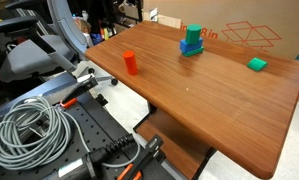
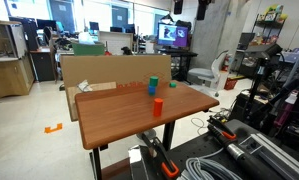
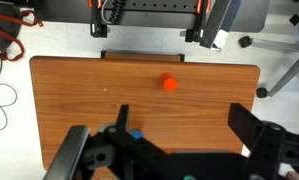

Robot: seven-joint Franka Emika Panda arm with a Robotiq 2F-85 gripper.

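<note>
A red-orange cylinder (image 1: 130,63) stands upright near one long edge of the wooden table; in the wrist view the cylinder (image 3: 170,83) is seen from above. Farther across the tabletop, a stack (image 1: 192,41) has a green block on top, blue beneath and green at its base. Only a blue bit of this stack (image 3: 136,134) shows in the wrist view, beside a dark finger. A flat green piece (image 1: 256,64) lies apart from the stack. High above the table, my gripper is open, its fingers wide apart with nothing held between them.
The wooden table (image 1: 211,105) has broad bare areas around these objects. A cardboard panel (image 2: 117,70) stands along its far side. Coiled grey cable (image 1: 34,135) and black rails lie off the near edge.
</note>
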